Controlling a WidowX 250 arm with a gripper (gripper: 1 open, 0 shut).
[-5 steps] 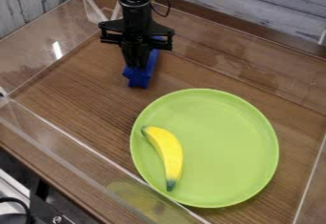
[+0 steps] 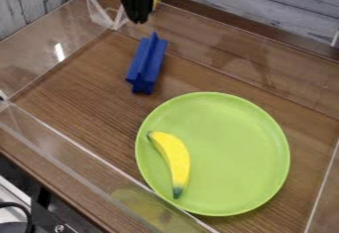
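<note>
My black gripper (image 2: pixel 138 11) is at the top edge, mostly out of frame, above and behind a blue block-like object (image 2: pixel 146 63) lying on the wooden table; its fingers look close together, too dark and small to tell more. A yellow banana (image 2: pixel 171 160) with a darker tip lies on the left part of a green plate (image 2: pixel 232 168) at the lower right.
Clear walls (image 2: pixel 27 58) edge the wooden table (image 2: pixel 79 108). The table's middle left and upper right are bare. A dark cable shows at the bottom left.
My gripper has risen from over the blue object toward the top edge, uncovering it. The blue object, banana and plate look unmoved.
</note>
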